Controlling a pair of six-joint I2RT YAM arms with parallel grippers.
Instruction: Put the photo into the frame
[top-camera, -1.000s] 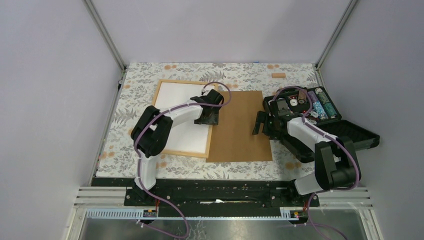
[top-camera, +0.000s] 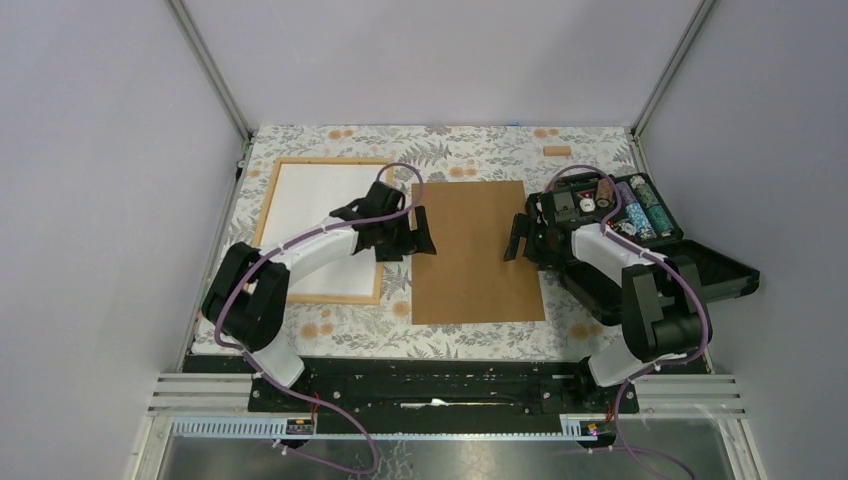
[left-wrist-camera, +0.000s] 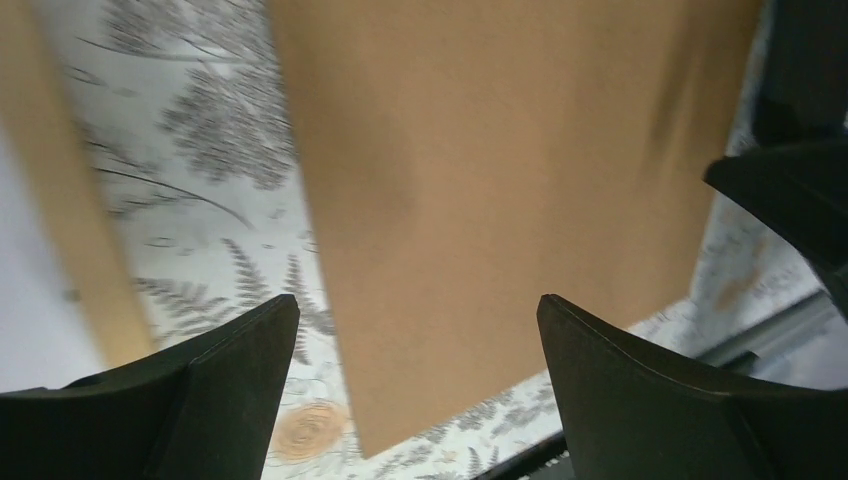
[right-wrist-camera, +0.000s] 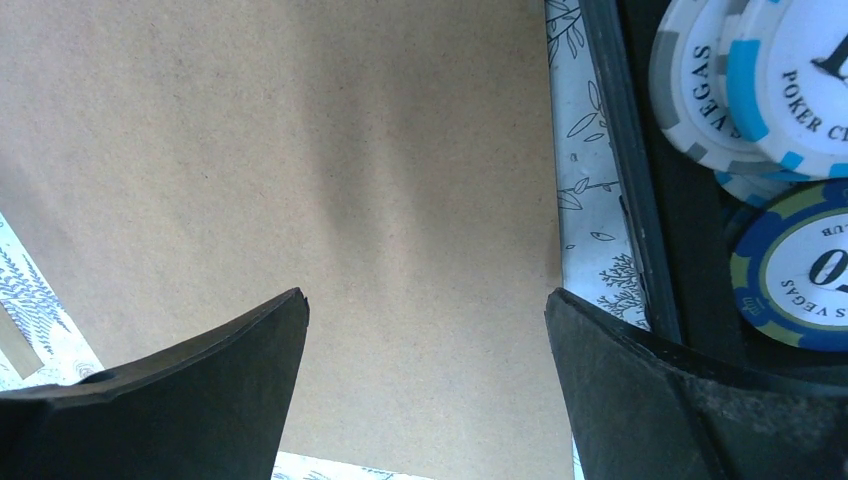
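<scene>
A wooden frame (top-camera: 378, 280) with a white inside (top-camera: 335, 275) lies flat on the left of the table. To its right, apart from it, is a brown board (top-camera: 470, 290), also flat. I cannot make out a printed photo in any view. My left gripper is open over the left edge of the board, with nothing between its fingers. Above the board's right side, my right gripper stands open too and holds nothing. In the left wrist view, the frame's edge (left-wrist-camera: 65, 210) shows blurred at the left.
An open black case (top-camera: 727, 270) with poker chips (right-wrist-camera: 800, 285) sits close against the board's right side, beside the right gripper. A small wooden block (top-camera: 557, 151) lies at the back right. The patterned cloth (top-camera: 470, 342) is clear in front and behind.
The frame slid left with the left gripper, off the brown board. Since then the left gripper has let go. The right arm has barely moved.
</scene>
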